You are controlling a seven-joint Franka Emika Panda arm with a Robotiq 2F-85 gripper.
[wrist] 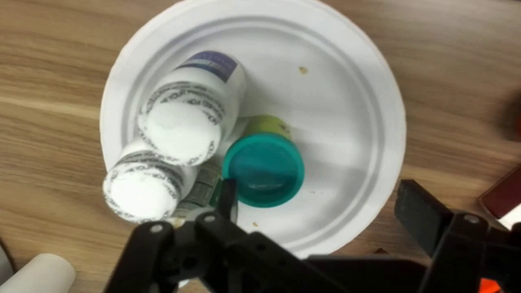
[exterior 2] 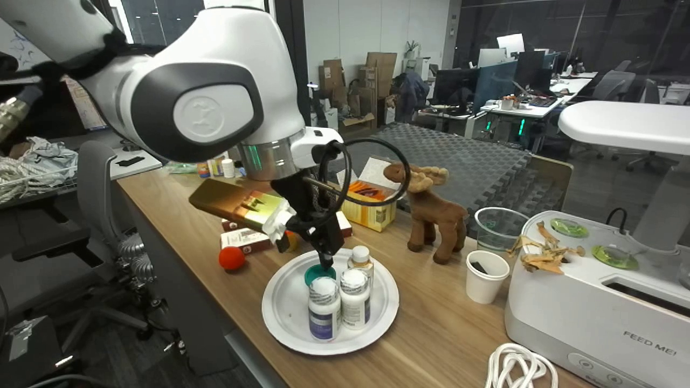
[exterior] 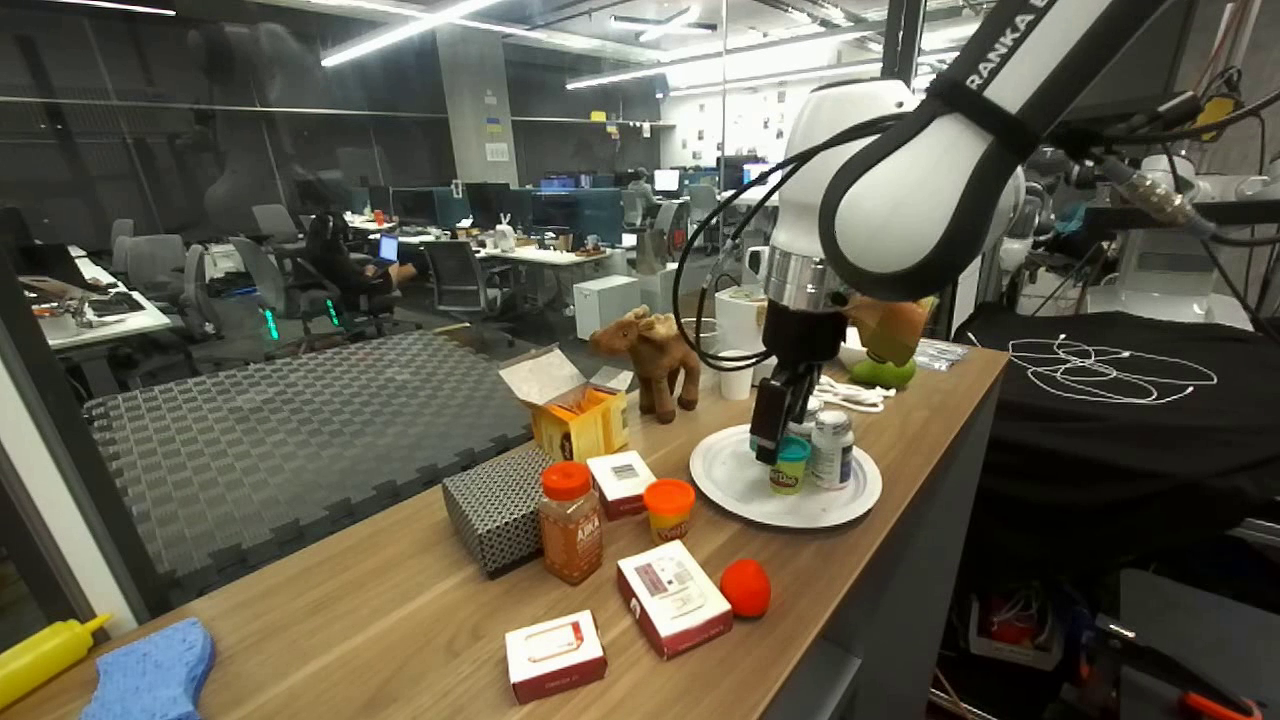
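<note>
A white plate (wrist: 342, 92) holds a small Play-Doh tub with a teal lid (wrist: 266, 168) and several bottles. Two of these are white pill bottles (wrist: 183, 127) with sealed white tops; another small bottle (exterior 2: 360, 258) stands behind them in the second exterior view. My gripper is open above the plate, nothing held between its fingers. In the wrist view one finger (wrist: 228, 197) is at the left edge of the teal lid, and whether they touch I cannot tell. The other finger (wrist: 422, 215) is far right, over the plate's rim side. The tub stands upright.
On the counter's left part are an orange-lidded tub (exterior: 669, 509), a spice jar (exterior: 570, 528), a red ball (exterior: 746, 588) and several red-and-white boxes (exterior: 674, 600). A plush moose (exterior 2: 433, 213) and white cup (exterior 2: 485, 278) stand behind the plate.
</note>
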